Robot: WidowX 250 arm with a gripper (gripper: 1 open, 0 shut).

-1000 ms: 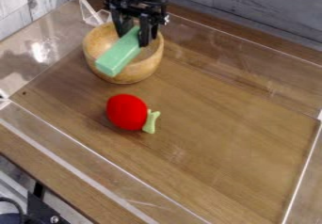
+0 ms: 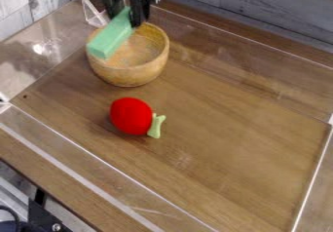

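A light green block [image 2: 109,36] is held up over a wooden bowl [image 2: 134,68] near the upper left, tilted, with its lower end over the bowl's left side. My dark gripper [image 2: 129,10] at the top edge is shut on the block's upper end; its fingertips are small and partly out of frame. A red tomato-like object [image 2: 130,116] with a pale green tip lies on the wooden table in front of the bowl.
The wooden table [image 2: 240,119] is clear to the right and front. Grey panels run along the left and back edges, with cables at the lower left.
My gripper has moved upward toward the top edge, carrying the green block with it from over the bowl. The bowl and red object have stayed in place.
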